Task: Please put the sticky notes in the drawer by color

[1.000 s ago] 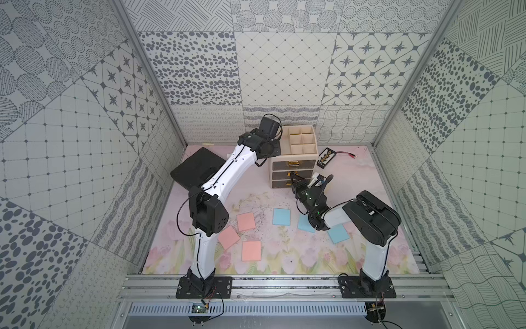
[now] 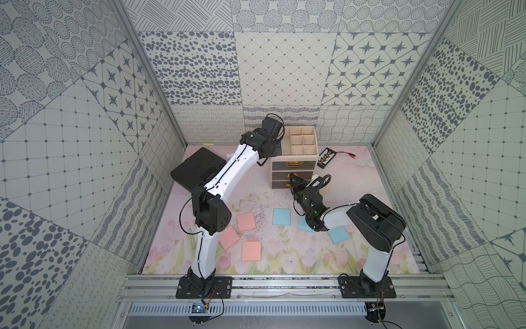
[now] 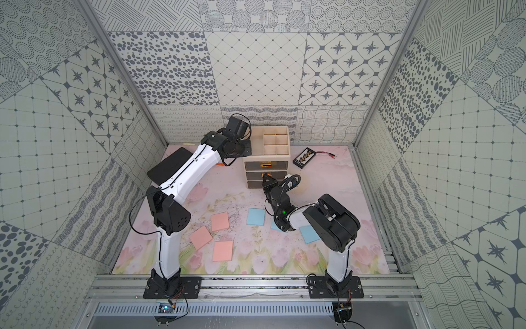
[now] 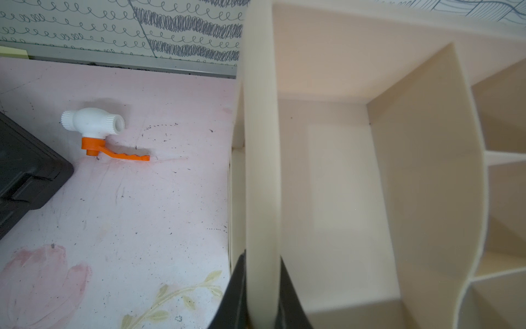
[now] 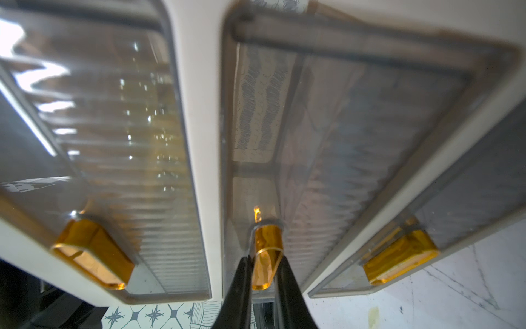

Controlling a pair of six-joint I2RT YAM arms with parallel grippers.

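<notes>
Pink sticky notes (image 2: 251, 250) lie on the left of the table, three in all. Blue sticky notes (image 2: 281, 216) lie right of them, one partly covered by the right arm. Behind stands a cream cabinet (image 2: 300, 158) with three dark, see-through drawers, all closed. My left gripper is shut on the cabinet's upper left rim (image 4: 262, 181). At the middle drawer (image 5: 323, 137), the fingertips of my right gripper stand either side of its gold handle (image 5: 268, 241); whether they press on it cannot be told.
A black case (image 2: 197, 168) lies left of the cabinet, with a white and orange valve (image 4: 93, 123) between. To the right is a small black tray (image 2: 326, 157) with a red-tipped cable. Open compartments (image 2: 303, 140) top the cabinet. The table's front middle is clear.
The right arm's elbow has shifted slightly to the right, and its wrist has turned a little at the middle handle. The left arm and cabinet have barely moved; the notes lie unchanged.
</notes>
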